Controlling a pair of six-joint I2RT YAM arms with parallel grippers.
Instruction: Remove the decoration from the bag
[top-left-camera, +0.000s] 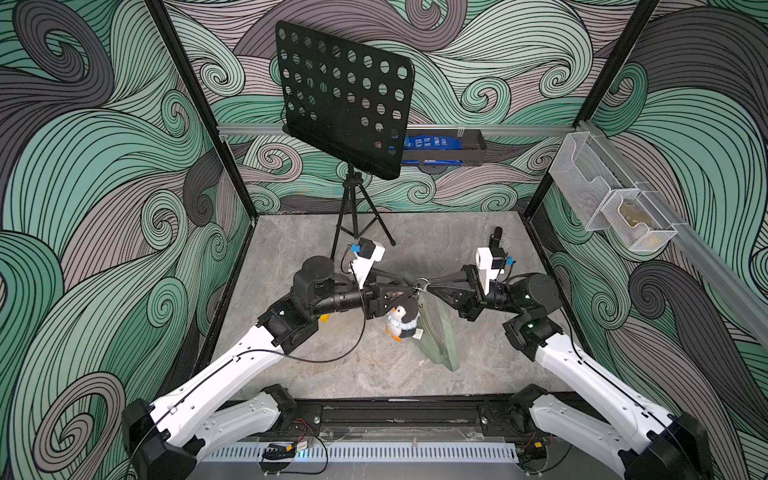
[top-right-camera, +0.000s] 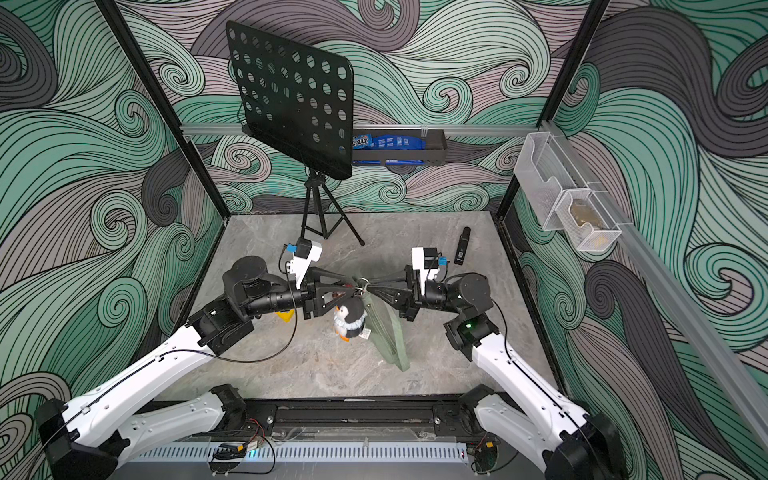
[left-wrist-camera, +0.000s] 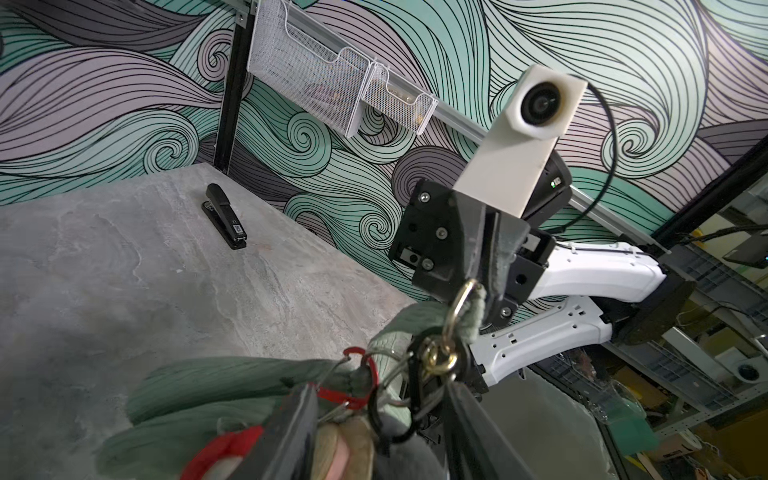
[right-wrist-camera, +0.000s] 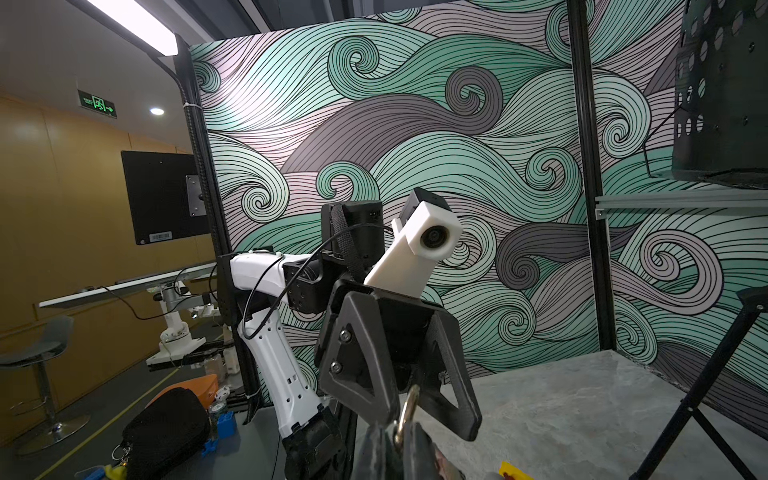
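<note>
A penguin plush (top-left-camera: 403, 318) hangs below the grippers beside the green bag (top-left-camera: 438, 336). Above the plush, my left gripper stands part open around the metal ring, red loop (left-wrist-camera: 352, 393) and dark clasp parts. Whether its fingers (left-wrist-camera: 292, 436) touch these is unclear. My right gripper is shut on the gold clasp (right-wrist-camera: 406, 408), which rises from between its fingertips. In the left wrist view the gold clasp (left-wrist-camera: 441, 356) appears next to the right gripper, with green bag fabric (left-wrist-camera: 216, 384) close by. The exact link between ring and clasp is cluttered.
A black stapler (top-right-camera: 462, 245) lies at the back right of the grey table. The music stand (top-left-camera: 345, 96) rises behind the left arm. A yellow item (top-right-camera: 285, 316) is partly covered by that arm. The front of the table is bare.
</note>
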